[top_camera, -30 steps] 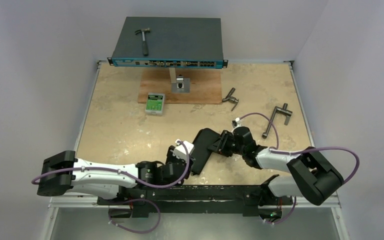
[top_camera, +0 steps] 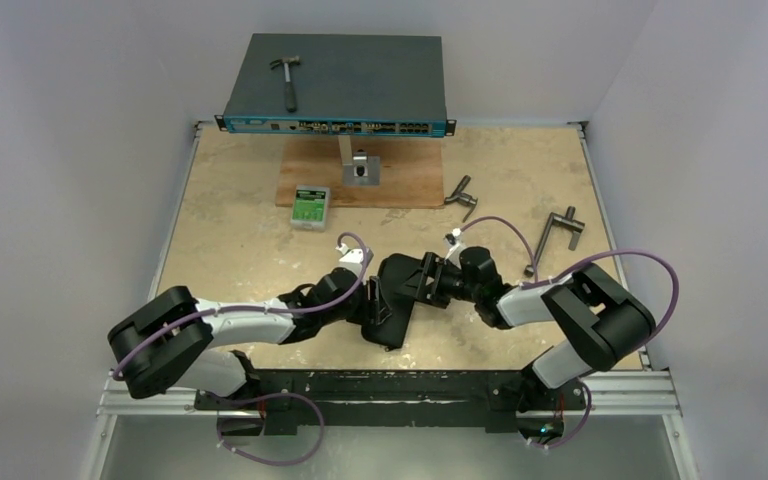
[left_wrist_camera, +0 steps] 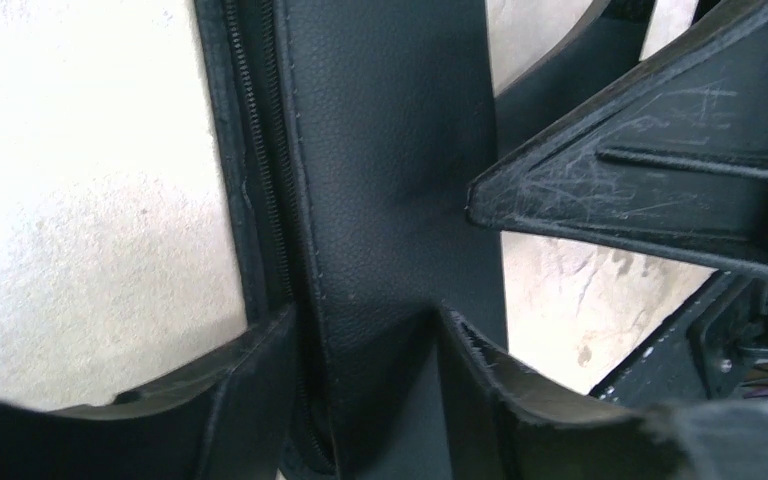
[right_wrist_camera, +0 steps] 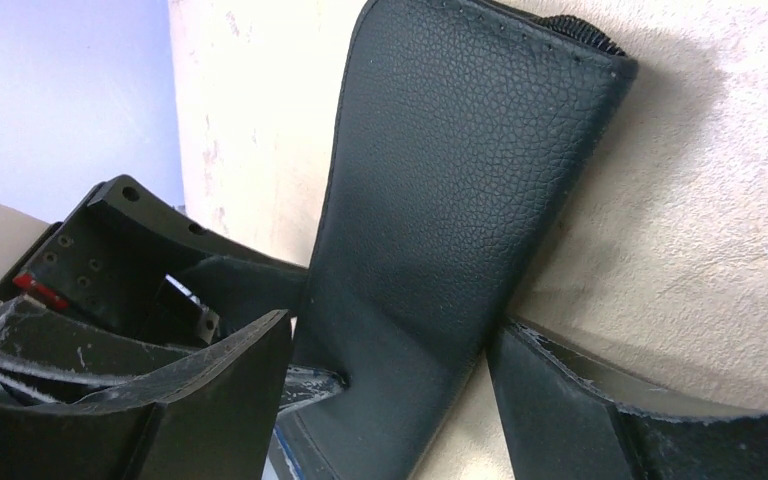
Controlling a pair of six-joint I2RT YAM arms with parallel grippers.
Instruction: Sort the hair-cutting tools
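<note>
A black leather zip case [top_camera: 392, 310] lies on the table's front middle, between both grippers. My left gripper [top_camera: 368, 300] is at its left side; in the left wrist view its part-open fingers straddle the zipped edge [left_wrist_camera: 280, 200], low against the case. My right gripper [top_camera: 430, 280] is over the case's right side; in the right wrist view its open fingers sit at the case [right_wrist_camera: 450, 180], one on each side of its long edge. The case appears closed; its contents are hidden.
A metal faucet [top_camera: 460, 200] and a larger one [top_camera: 560, 225] lie at the right. A green-labelled box [top_camera: 309, 207] is at the back left. A rack unit [top_camera: 336, 80] with a hammer [top_camera: 289, 85] stands behind. The left of the table is otherwise clear.
My left gripper has moved up and right onto the case's left side. The right gripper has shifted slightly left, and the case has turned slightly more upright in the top view.
</note>
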